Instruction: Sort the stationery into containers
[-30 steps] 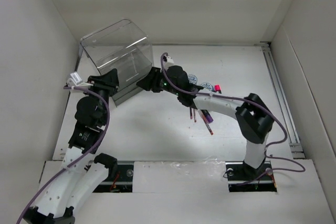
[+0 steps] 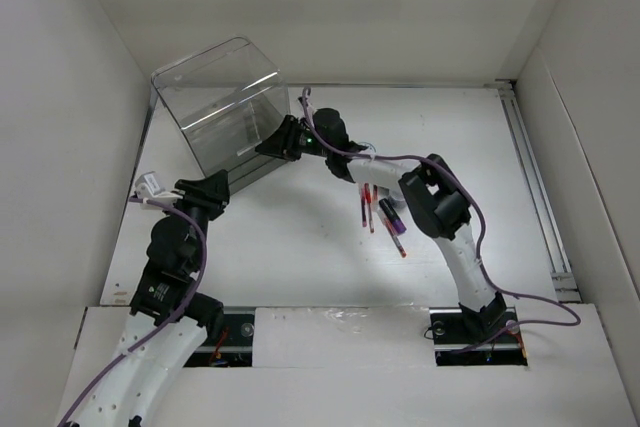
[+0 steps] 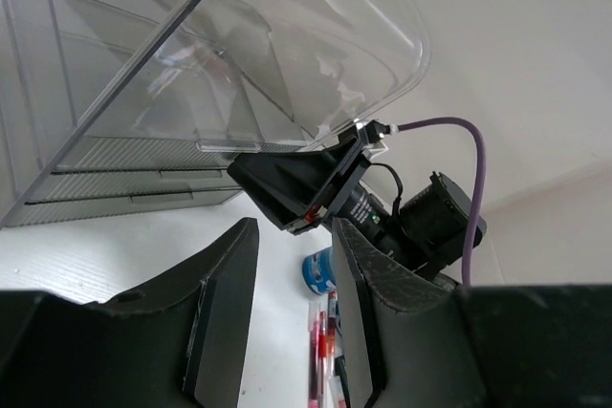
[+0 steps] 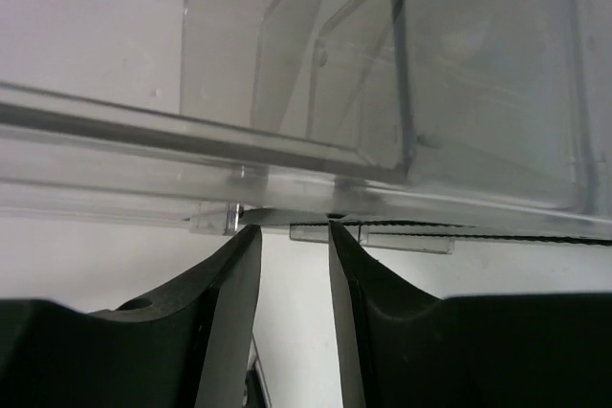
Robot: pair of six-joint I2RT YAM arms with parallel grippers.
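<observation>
A clear plastic multi-compartment container (image 2: 215, 97) stands tilted at the back left. My right gripper (image 2: 270, 144) is open at its right side, its fingers close against the clear plastic, as the right wrist view also shows. My left gripper (image 2: 215, 190) is open just in front of the container's left part, with nothing between its fingers. Pens and markers (image 2: 394, 217) lie right of centre, partly hidden by the right arm. A blue cylindrical item (image 3: 316, 274) stands beyond the right gripper in the left wrist view.
The middle and front of the white table (image 2: 300, 247) are clear. Walls (image 2: 590, 147) enclose the workspace on the sides and back.
My right gripper has moved back and left, closer in against the container. My left gripper has shifted slightly toward the front. The container looks unmoved.
</observation>
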